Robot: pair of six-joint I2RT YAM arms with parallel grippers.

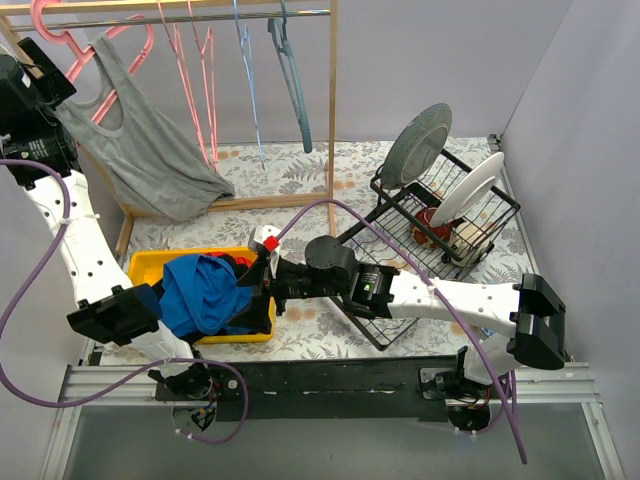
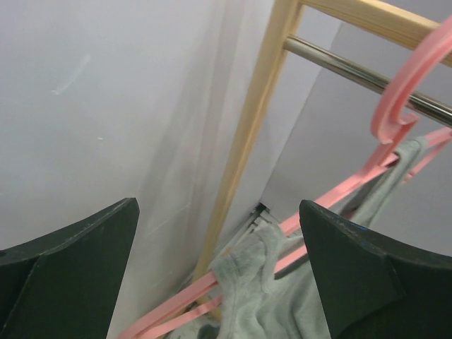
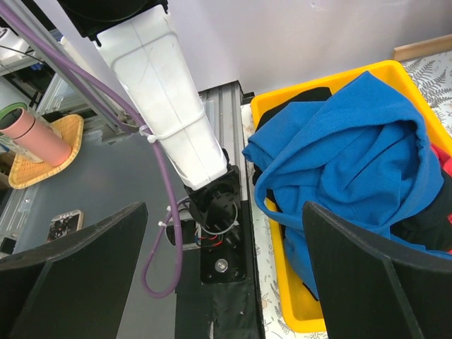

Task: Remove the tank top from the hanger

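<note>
A grey tank top (image 1: 155, 160) hangs on a pink hanger (image 1: 75, 30) at the rack's left end; in the left wrist view its grey strap (image 2: 244, 268) lies over the pink bar, below the hook (image 2: 388, 106). My left gripper is open, facing that strap, which shows between and beyond the fingers. My right gripper hangs open over the right part of the yellow bin (image 3: 296, 318), with blue cloth (image 3: 339, 155) below and beside it, nothing held.
More hangers hang along the rail (image 1: 230, 16). A dish rack (image 1: 450, 260) with plates stands on the right of the floral surface. The wooden frame's upright (image 2: 247, 134) stands beyond the left gripper. Walls close in both sides.
</note>
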